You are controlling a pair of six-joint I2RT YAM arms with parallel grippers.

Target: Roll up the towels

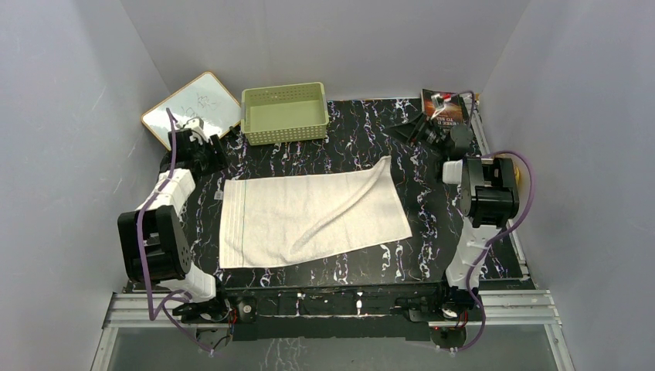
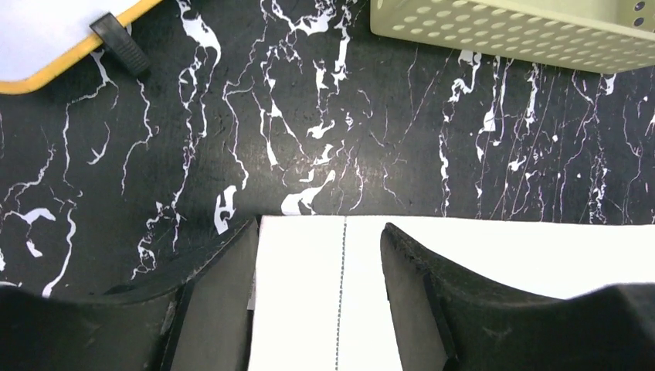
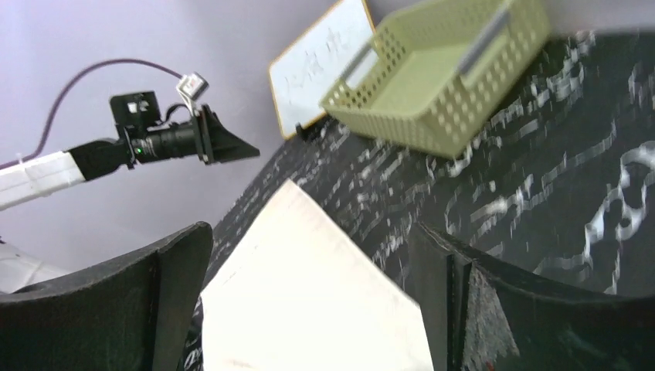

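Observation:
A white towel (image 1: pixel 309 216) lies spread on the dark marble table, with a long ridge running diagonally up to its back right corner. My left gripper (image 1: pixel 218 154) hangs above its back left corner; in the left wrist view its fingers (image 2: pixel 208 301) are apart over that corner, nothing held. My right gripper (image 1: pixel 403 130) is raised beyond the back right corner of the towel, open and empty, fingers wide apart in the right wrist view.
A green plastic basket (image 1: pixel 284 140) stands at the back middle, a whiteboard (image 1: pixel 181 108) leans at the back left, and a book (image 1: pixel 440 100) lies at the back right. Grey walls bound the table (image 1: pixel 332 278).

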